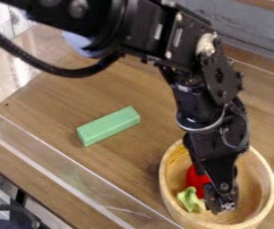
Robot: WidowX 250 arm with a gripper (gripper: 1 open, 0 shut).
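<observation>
My gripper (pixel 215 183) is lowered into a round wooden bowl (pixel 255 207) at the lower right, its black body covering much of the bowl's interior. Inside, a red object (pixel 197 178) and a pale green piece (pixel 190 201) lie at the left, beside the gripper's fingers. The gripper is open, though the fingers are partly hidden behind its body.
A green block (pixel 108 125) lies on the wooden table (pixel 68 98) left of the bowl. Clear plastic edging runs along the table's front left. The middle of the table is otherwise clear.
</observation>
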